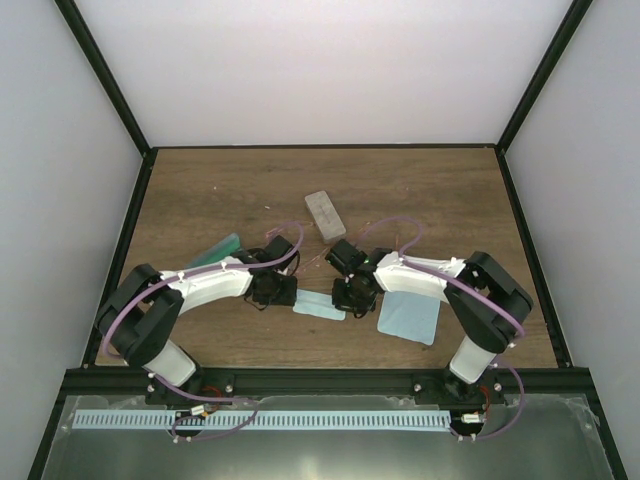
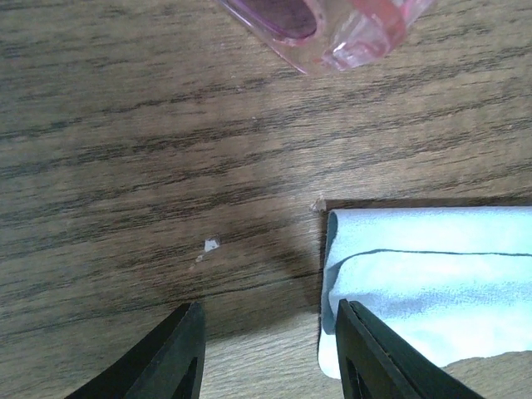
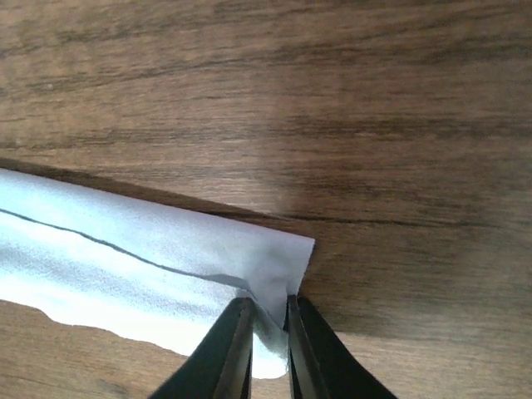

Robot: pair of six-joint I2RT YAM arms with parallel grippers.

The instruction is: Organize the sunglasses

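A light blue folded cloth [image 1: 320, 305] lies between the two grippers, also seen in the left wrist view [image 2: 428, 291] and right wrist view [image 3: 125, 266]. My left gripper is open at the cloth's left end, one finger by its folded edge. My right gripper is at the cloth's right end, its fingertips close together over the corner; whether it pinches the fabric I cannot tell. Pink transparent sunglasses [image 2: 332, 29] lie above the cloth in the left wrist view.
A grey oblong block [image 1: 325, 215] stands behind the grippers. A flat light blue cloth [image 1: 408, 320] lies right, a teal pouch [image 1: 215, 252] left. The back of the wooden table [image 1: 230, 180] is mostly clear.
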